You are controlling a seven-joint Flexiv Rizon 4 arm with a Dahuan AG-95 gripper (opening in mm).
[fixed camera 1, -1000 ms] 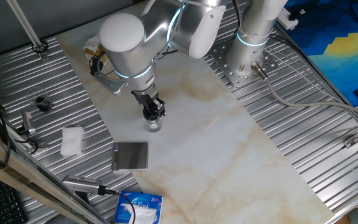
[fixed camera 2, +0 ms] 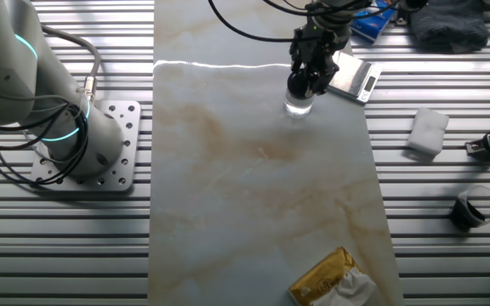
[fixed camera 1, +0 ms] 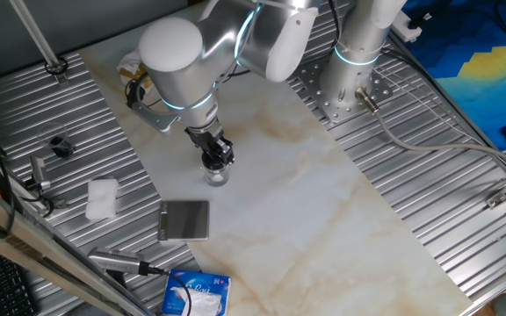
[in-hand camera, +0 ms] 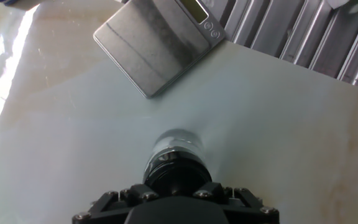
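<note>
A small clear container (fixed camera 2: 298,104) with a black top (in-hand camera: 176,173) stands on the marble-patterned board (fixed camera 1: 279,211). My gripper points down right at that black top, with a finger at either side of it. Whether the fingers press on the top or only stand around it does not show clearly. In the wrist view the clear lower part extends beyond the black top. A flat silver scale (fixed camera 1: 184,220) with a small display lies close by, apart from the container.
Beyond the board's edge are a white block (fixed camera 2: 429,131) and a clear cup with dark contents (fixed camera 2: 476,207). A gold tissue pack (fixed camera 2: 334,280) and a blue tissue pack (fixed camera 1: 197,291) lie near opposite ends of the board. The board's middle is free.
</note>
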